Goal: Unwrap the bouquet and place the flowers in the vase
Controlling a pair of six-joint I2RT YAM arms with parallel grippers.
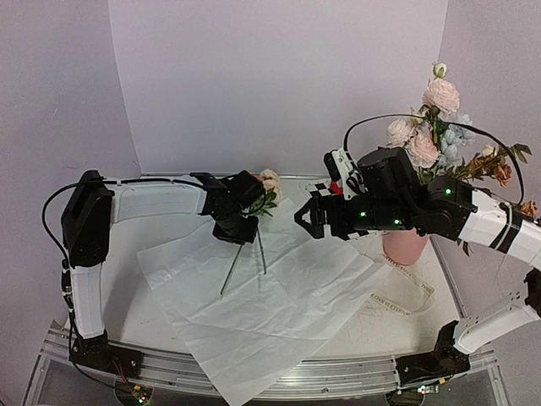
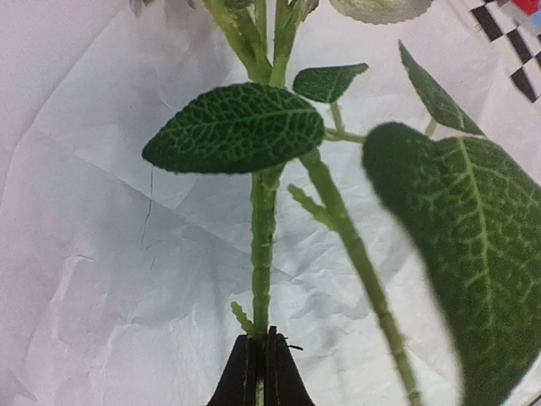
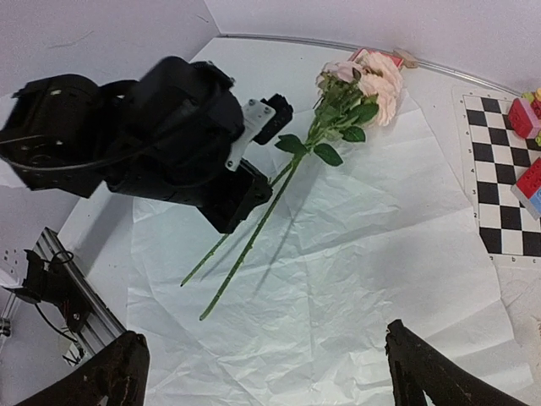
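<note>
Pale pink and cream flowers (image 3: 380, 80) with green leaves and two long green stems are at my left gripper. In the left wrist view its dark fingers are shut around one stem (image 2: 263, 245); the other stem (image 2: 359, 254) runs beside it to the right, outside the fingertips. The stems throw a shadow on the white paper below. From above, the left arm hides much of the bunch. The pink vase (image 1: 406, 246) stands at the right, holding other flowers (image 1: 441, 127). My right gripper is open and empty, above the paper.
White paper (image 1: 254, 338) covers the middle of the table. A checkered board (image 3: 499, 186) with coloured blocks (image 3: 526, 120) lies beyond it. Near the vase there is a printed ribbon (image 1: 401, 309). The right arm extends in front of the vase.
</note>
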